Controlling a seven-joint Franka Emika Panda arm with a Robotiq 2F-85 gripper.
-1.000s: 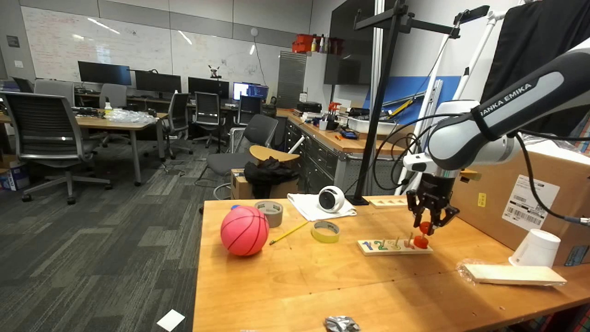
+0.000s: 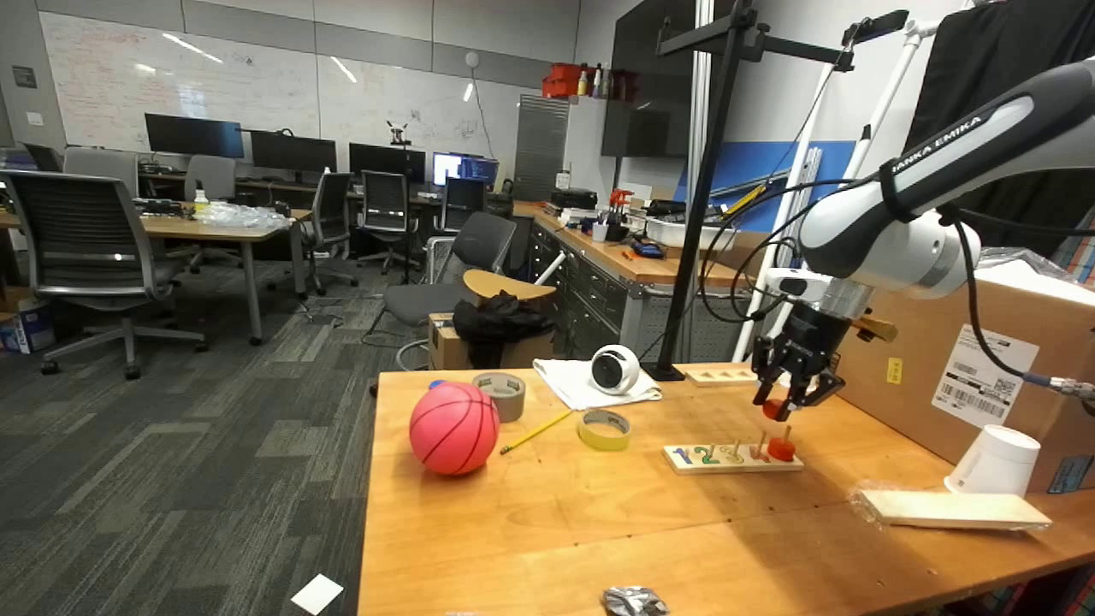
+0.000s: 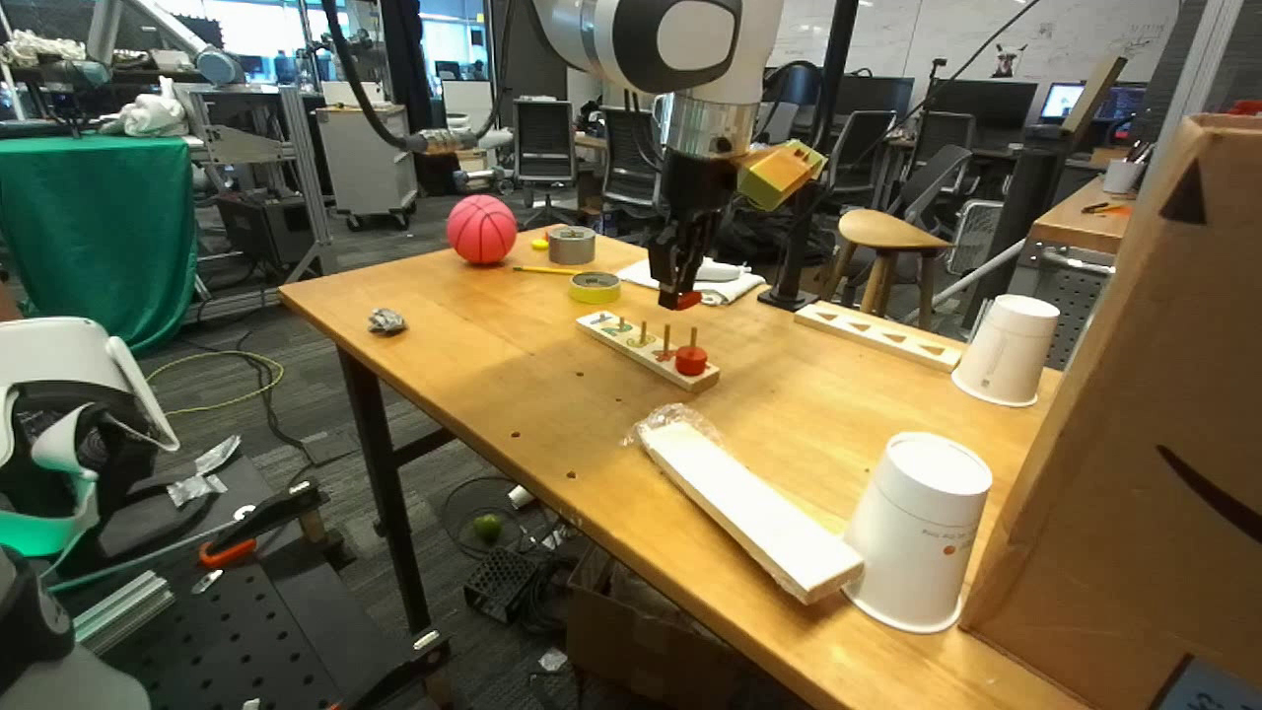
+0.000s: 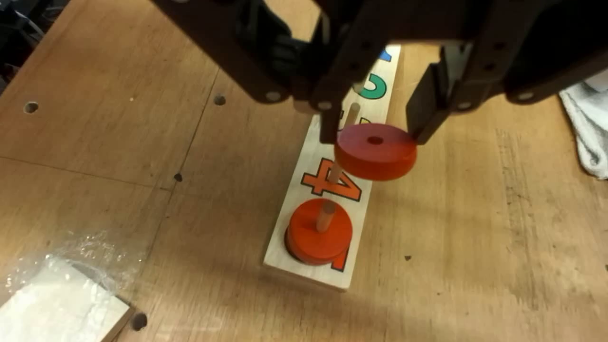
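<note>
My gripper is shut on a red ring, whose hole shows on top, with a finger at each side. The held ring hangs tilted above a wooden number board with upright pegs. From exterior view 1, the gripper stands just above the board's right end. More red rings sit on the end peg, whose tip pokes out above them. In exterior view 2, that stack shows at the board's near end, and the peg by the orange 4 is bare.
A plastic-wrapped wooden board and white cups lie towards the large cardboard box. Tape rolls, a pink ball and a white cloth occupy the far side. The table front is mostly clear.
My gripper has tilted and shifted slightly up and left in exterior view 1, carrying the red ring away from the top of the end peg. The number board has stayed put.
</note>
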